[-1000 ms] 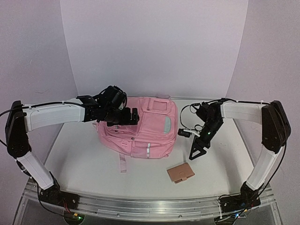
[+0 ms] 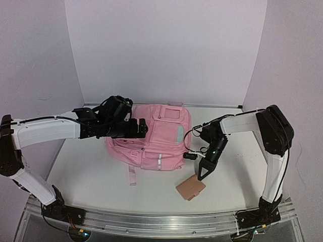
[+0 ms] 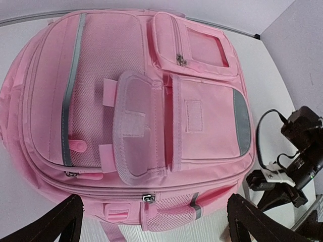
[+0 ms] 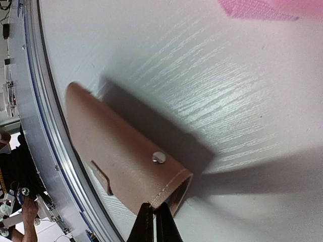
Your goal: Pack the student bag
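The pink bag [image 2: 169, 133] lies on the table, and a front pocket [image 3: 197, 118] gapes at its left side in the left wrist view. Above the bag hangs my left gripper [image 2: 142, 128], its fingers [image 3: 53, 222] wide apart with nothing between them. A brown snap-closed case [image 4: 121, 146] is tilted over the table near the front edge, its shadow set off from it. My right gripper is shut on the case's near edge. From above, the case [image 2: 191, 187] sits just below the right fingertips.
White table surface [image 2: 96, 181] is clear left of the case. A metal rail [image 2: 161, 222] runs along the front edge. Walls stand at both sides and behind the bag. A strap [image 2: 132, 175] hangs from the bag toward the front.
My right gripper came down and left to the case and closed on its edge. The case has turned and shifted slightly left. The left arm moved only a little above the bag.
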